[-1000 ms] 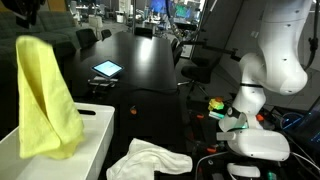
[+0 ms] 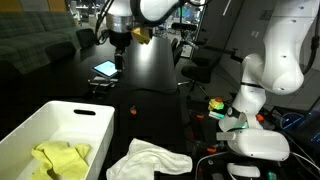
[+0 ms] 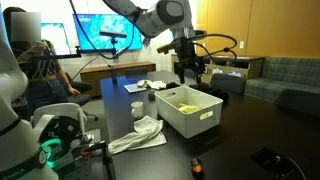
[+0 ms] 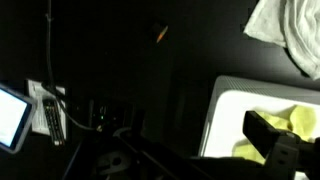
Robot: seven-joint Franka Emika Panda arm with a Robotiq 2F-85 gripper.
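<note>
A yellow cloth (image 2: 61, 160) lies crumpled in the white box (image 2: 96, 112); the wrist view shows part of the yellow cloth (image 4: 262, 97) at lower right. On the dark table in front of the box, a white cloth (image 2: 150, 161) is spread loosely, also visible as a white cloth (image 3: 136, 137) from the other side. My gripper (image 2: 112, 50) hangs open in the air over the table, apart from the box. In the wrist view its dark fingers (image 4: 275, 142) stand wide apart, with nothing held between them.
A small orange-and-black object (image 3: 197, 168) lies on the table, clear of the box. A tablet (image 2: 106, 69) sits farther back, with cables around it. A white mug (image 3: 137, 108) stands near the box. Much of the dark tabletop is bare.
A second ago the yellow cloth hung below my raised gripper over the box; now it rests inside. The gripper has since moved right and down in exterior view 1. The white cloth has not moved.
</note>
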